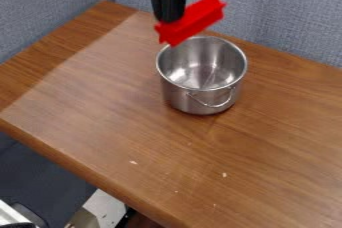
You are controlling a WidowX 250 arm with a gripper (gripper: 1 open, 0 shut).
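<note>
The black gripper (170, 8) is at the top centre of the camera view, shut on a red block (191, 22) that is tilted diagonally. The block hangs over the rear of a shiny steel pot (201, 81) with a wire handle, which stands on the wooden table (94, 112). The fingertips are partly hidden by the block.
Grey padded walls (287, 22) rise behind and to the left of the table. The table is otherwise clear. A dark gap with some pale and black hardware lies beyond its lower left edge.
</note>
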